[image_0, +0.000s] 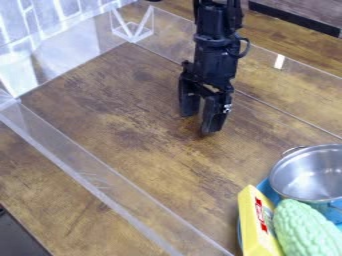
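The black robot arm comes down from the top centre, its gripper (203, 112) low over the middle of the wooden table (107, 130). Its two dark fingers point down near the tabletop, with nothing between them.
At the lower right sit a metal pot (310, 175), a yellow box (257, 222) and a pale green vegetable-like object (307, 230) in a blue container. A white object (16, 70) stands at the upper left. Clear plastic edging borders the table; its middle is free.
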